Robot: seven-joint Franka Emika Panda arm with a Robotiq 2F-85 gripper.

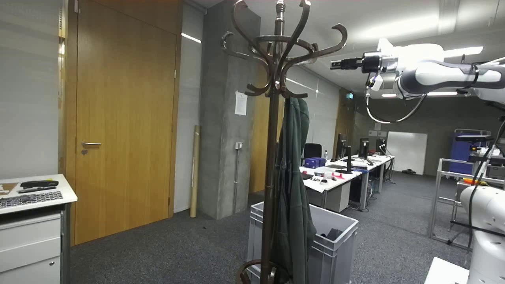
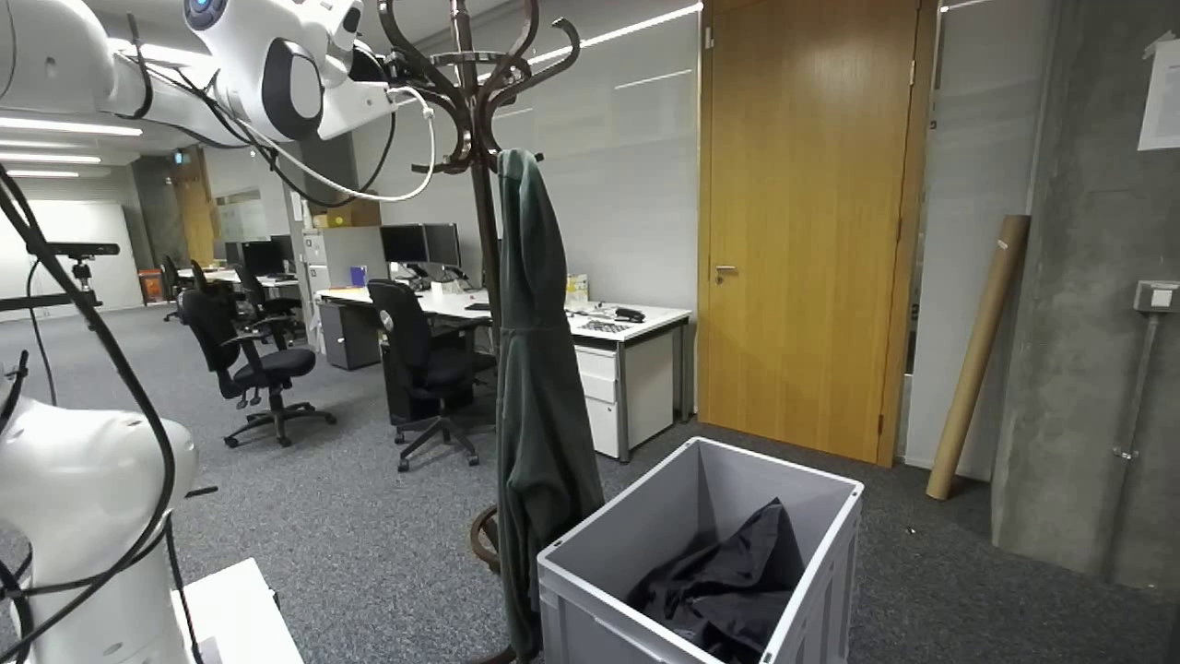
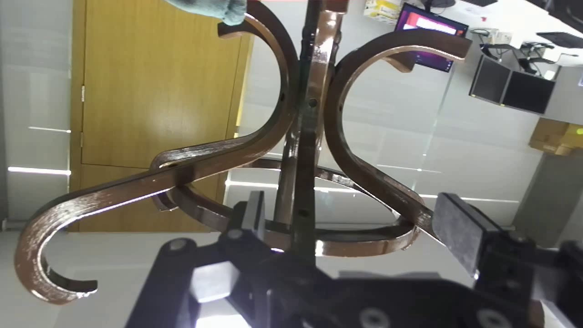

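Note:
A dark brown coat stand (image 1: pixel 271 151) with curved hooks fills the middle of exterior view 1. Hanging from one of its lower hooks is a dark green garment (image 2: pixel 536 365), its top (image 3: pixel 210 7) just showing at the upper edge of the wrist view. My gripper (image 1: pixel 334 64) is level with the stand's upper hooks, to their right in exterior view 1. Its fingers (image 3: pixel 457 232) are wide apart in the wrist view, with the stand's post and ring visible beyond and nothing held. In exterior view 2 the gripper's tips are hard to make out against the hooks.
A grey bin (image 2: pixel 708 454) stands on the floor beside the stand, with dark cloth (image 2: pixel 736 586) inside. Desks (image 2: pixel 653 319) and office chairs (image 2: pixel 426 343) are farther back. Open carpet lies before the wooden door (image 1: pixel 125 123).

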